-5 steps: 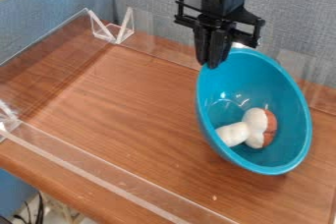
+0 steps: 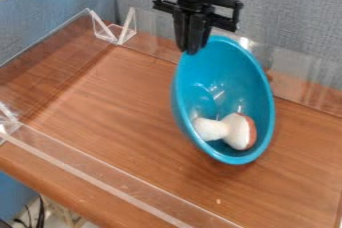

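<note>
My black gripper (image 2: pixel 195 38) is at the top centre, shut, with its fingertips at the upper left rim of a teal oval bowl (image 2: pixel 241 77). Whether the rim is between the fingers I cannot tell. The bowl stands tilted toward the camera, and a white toy mushroom with a reddish-brown cap (image 2: pixel 227 129) lies in its lower part.
A wooden table (image 2: pixel 107 122) is clear on the left. Clear plastic edging runs along its back and front left, with a clear plastic bracket (image 2: pixel 114 32) at the back left. A grey-blue padded wall rises behind, and dark cables hang at the lower left.
My gripper and the bowl have moved left and slightly back. The mushroom has moved left with the bowl.
</note>
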